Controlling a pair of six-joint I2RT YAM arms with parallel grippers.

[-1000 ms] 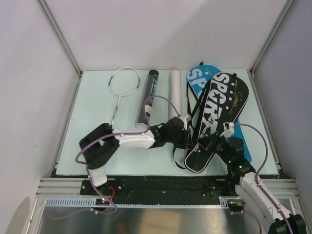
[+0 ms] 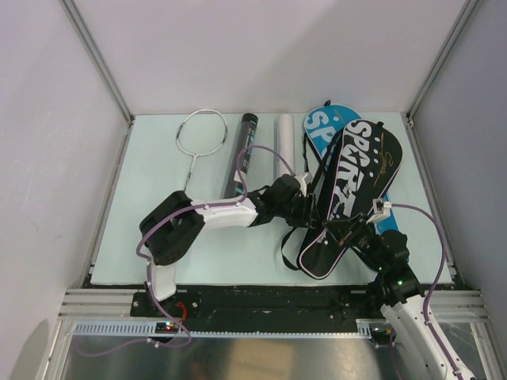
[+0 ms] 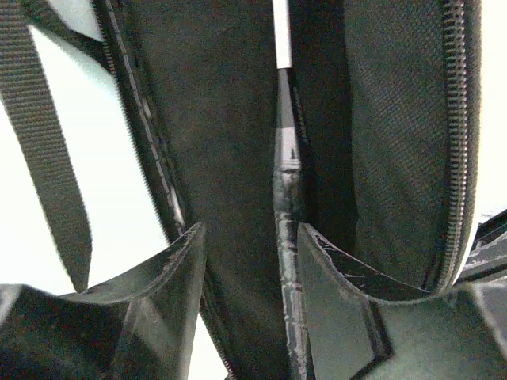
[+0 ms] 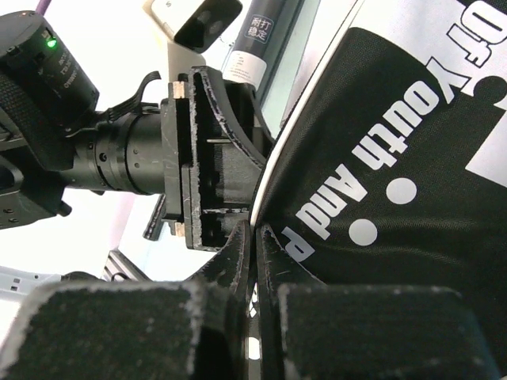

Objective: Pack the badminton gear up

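The black racket bag, printed SPORT, lies tilted on the right of the table, its side unzipped. In the left wrist view, a racket with a white shaft and dark handle lies inside against the black lining. My left gripper stands open above the opening; the handle runs close by its right finger, not gripped. My right gripper is shut on the bag's pale-trimmed edge, holding that flap up. A blue racket bag lies partly beneath the black one. Another racket rests at the back left.
A dark shuttlecock tube and a white tube lie at the back middle, partly behind the left arm. A black strap hangs along the bag's left side. The table's left and front left are clear.
My left gripper shifted toward the back and right. The right gripper has stayed at the bag's edge, lifting it higher.
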